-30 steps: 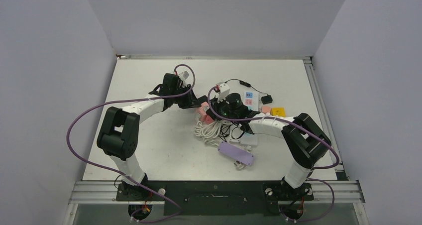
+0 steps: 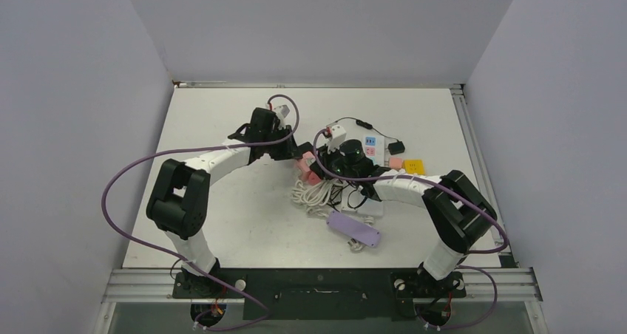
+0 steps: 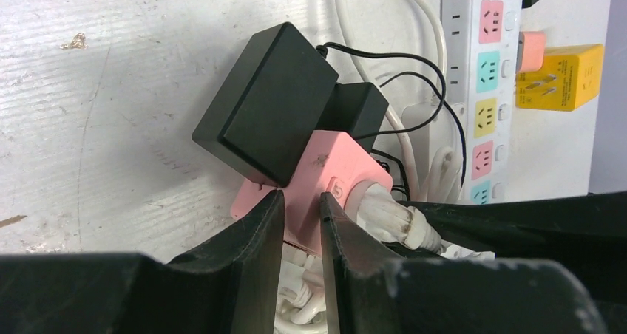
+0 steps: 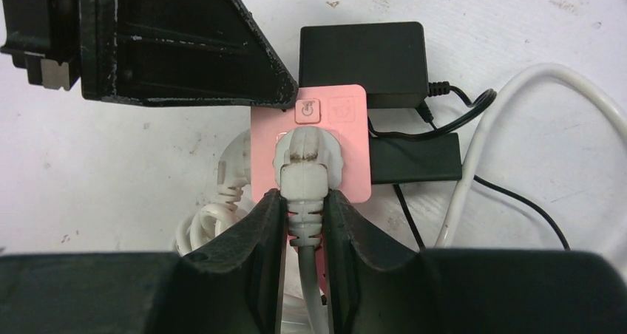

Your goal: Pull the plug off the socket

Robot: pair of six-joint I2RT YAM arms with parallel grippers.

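My left gripper is shut on the pink socket cube (image 3: 346, 160), with its fingertips at the near face in the left wrist view. In the right wrist view my right gripper is shut on a white plug (image 4: 304, 175), which sits against the socket's face (image 4: 347, 105), its cable running down between the fingers. A second white plug (image 4: 235, 164) is at the socket's left side. From above, both grippers meet over the socket at the table's middle, largely hiding it.
Two black adapters (image 3: 262, 101) lie against the socket. A white power strip (image 3: 458, 53), a yellow adapter (image 2: 412, 167) and a purple strip (image 2: 353, 227) lie to the right and front, among loose cables. The table's left (image 2: 214, 223) is clear.
Both grippers and the socket have shifted slightly right since a second ago.
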